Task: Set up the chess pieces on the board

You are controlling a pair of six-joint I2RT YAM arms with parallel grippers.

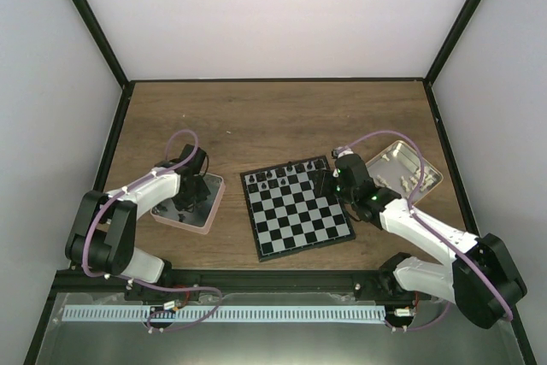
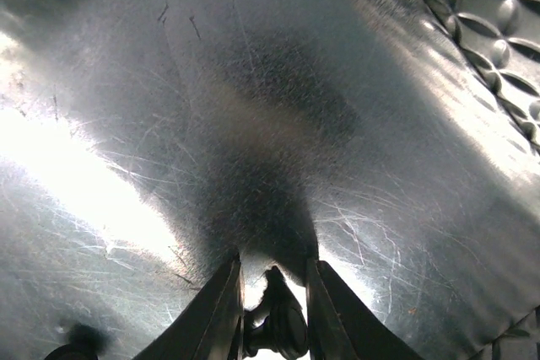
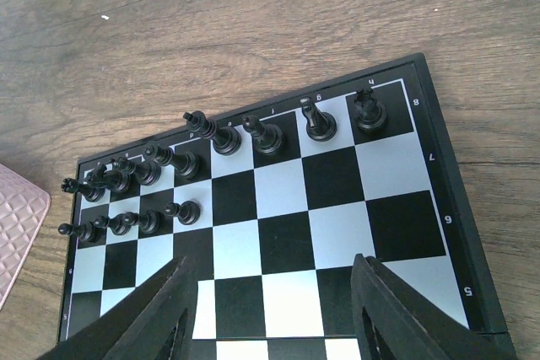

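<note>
My left gripper [image 1: 190,194] is down in the pink-rimmed tray [image 1: 205,227] at the left. In the left wrist view its fingers [image 2: 215,318] stand either side of a black piece [image 2: 277,322]; I cannot tell whether they grip it. The chessboard [image 1: 291,220] is at the centre, with black pieces along its far rows, among them one [image 3: 369,111] at the corner. My right gripper hangs open over the board's right part, nothing seen between its fingers.
A second tray [image 1: 402,150] with white pieces lies at the right, behind the right arm. The back half of the wooden table [image 1: 273,117] is clear.
</note>
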